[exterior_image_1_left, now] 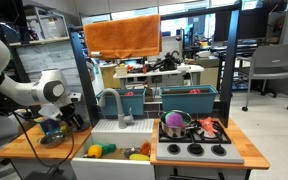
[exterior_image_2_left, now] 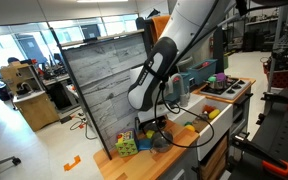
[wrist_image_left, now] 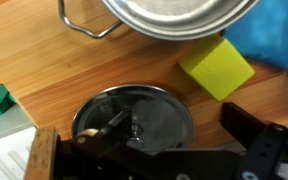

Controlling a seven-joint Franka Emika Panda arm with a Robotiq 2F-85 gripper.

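Note:
In the wrist view my gripper is open, its two dark fingers wide apart at the lower left and right. A dark round lid-like item [wrist_image_left: 134, 105] with a shiny rim lies below, between and ahead of the fingers, partly covered by the gripper. Above it is a metal pan [wrist_image_left: 179, 12] with a wire handle. A yellow block [wrist_image_left: 216, 66] sits beside the pan, and something blue [wrist_image_left: 269, 30] is at the right edge. From outside, the gripper [exterior_image_1_left: 77, 103] hangs over the left counter, near the metal pan [exterior_image_1_left: 52, 142]; contact cannot be judged.
A sink [exterior_image_1_left: 112, 168] with several colored toy foods lies to the right of this counter, past a tall faucet [exterior_image_1_left: 120, 108]. Further right stands a stove [exterior_image_1_left: 196, 150] with a pot [exterior_image_1_left: 174, 128]. A grey panel [exterior_image_2_left: 94, 75] rises behind the counter.

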